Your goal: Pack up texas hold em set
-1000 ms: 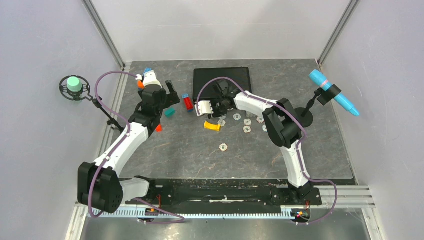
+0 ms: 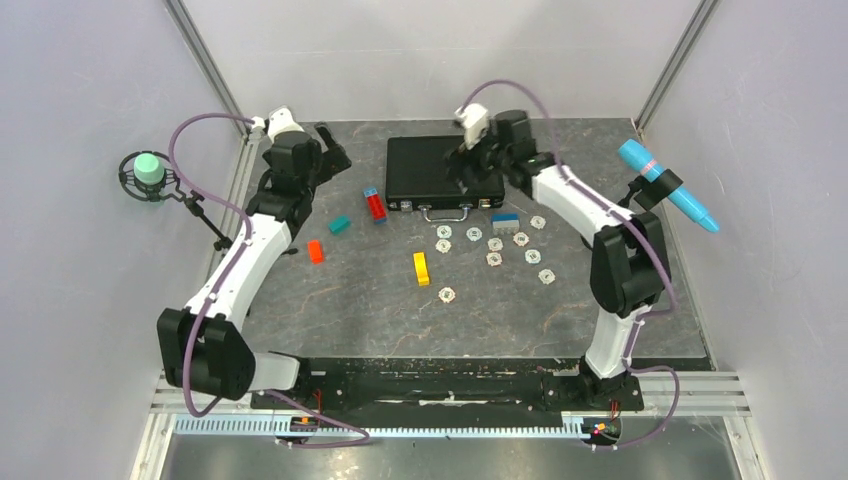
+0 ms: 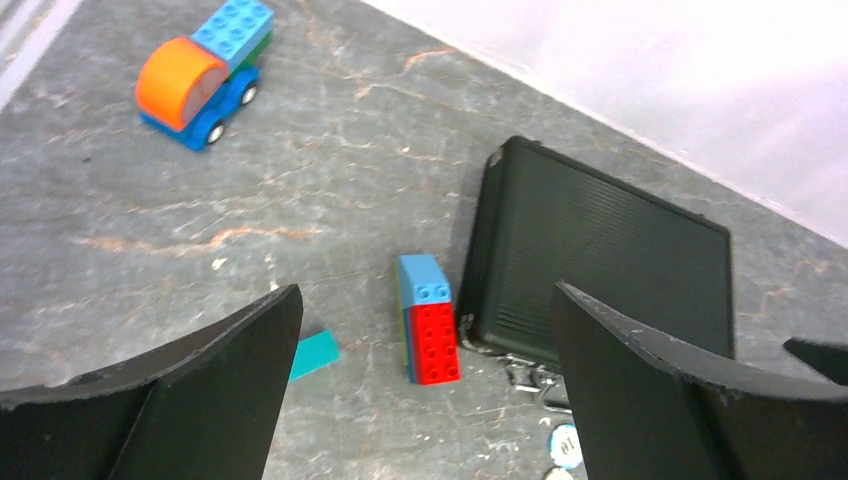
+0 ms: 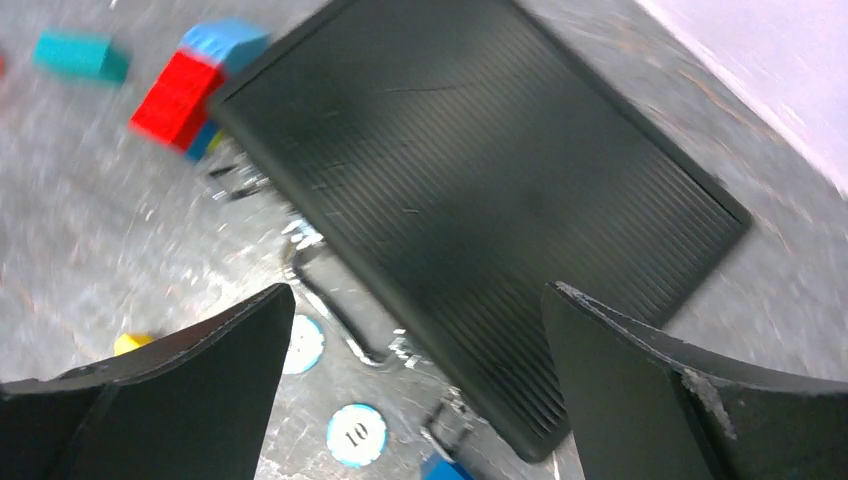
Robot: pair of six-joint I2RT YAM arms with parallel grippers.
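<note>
The black case (image 2: 420,165) lies closed at the back of the table, its handle (image 2: 445,215) toward the front. Several white poker chips (image 2: 447,295) are scattered loose in front of it; one marked 10 (image 4: 356,435) shows in the right wrist view. My right gripper is open over the case, blurred in the top view, with nothing held between its fingers. To the left of the case, my left gripper also hangs open and empty above the table. The closed lid hides whatever the case contains.
Toy blocks lie about: a red and blue one (image 2: 375,205) beside the case, a teal one (image 2: 339,225), an orange one (image 2: 315,251), a yellow one (image 2: 421,268) and a blue-grey one (image 2: 505,223). A toy car (image 3: 200,85) stands back left. The front table is clear.
The yellow block has turned from lying crosswise to pointing front to back. My right arm has swung back and right, off the chips and over the case. My left gripper has shifted slightly back and left.
</note>
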